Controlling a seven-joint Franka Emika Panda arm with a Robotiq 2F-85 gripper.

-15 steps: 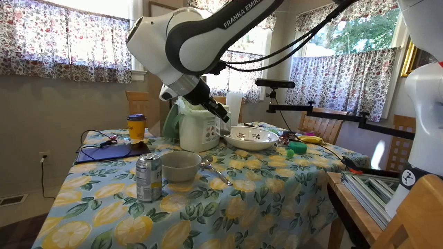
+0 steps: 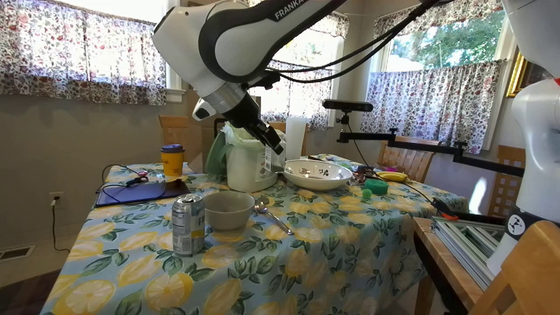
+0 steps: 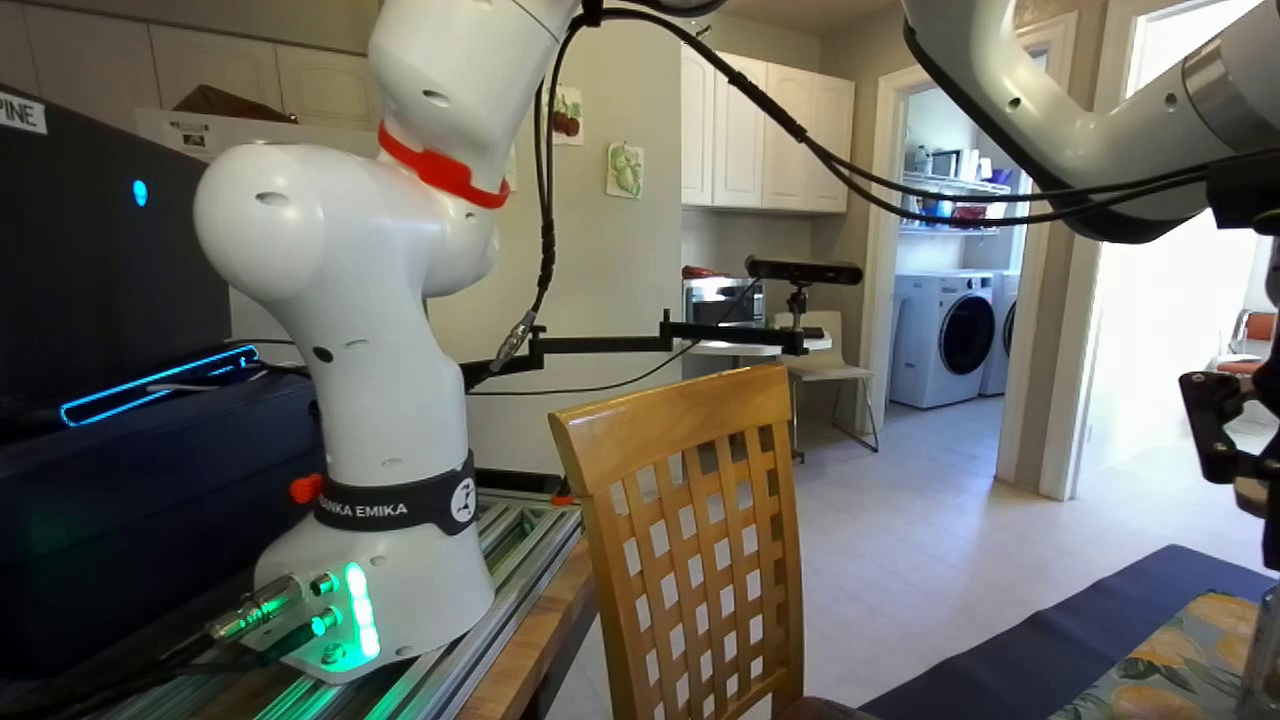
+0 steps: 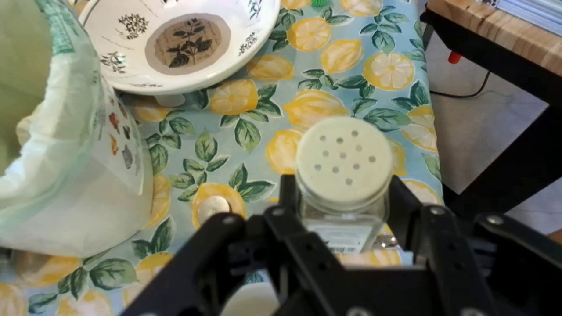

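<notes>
A clear shaker jar with a cream, holed lid [image 4: 345, 160] stands upright between the fingers in the wrist view, my gripper shut on its sides. Exterior view 1 has the gripper [image 2: 276, 145] above the table, with the jar [image 2: 274, 160] hanging under the fingertips, in front of the white lined bin [image 2: 244, 170]. The jar appears clear of the tablecloth. To its right sits a wide patterned bowl [image 2: 317, 176]. Only part of the gripper [image 3: 1230, 438] shows at the right edge of exterior view 2.
Toward the table's front are a grey bowl [image 2: 229, 210], a can [image 2: 187, 225] and a spoon [image 2: 275, 218]. A yellow cup [image 2: 173, 160] and a dark laptop [image 2: 137, 192] occupy the left. Bananas [image 2: 392, 176] lie at the right. The front-right cloth is bare.
In exterior view 1, the arm and gripper have shifted a little left, carrying the jar along. The objects on the table have stayed where they were.
</notes>
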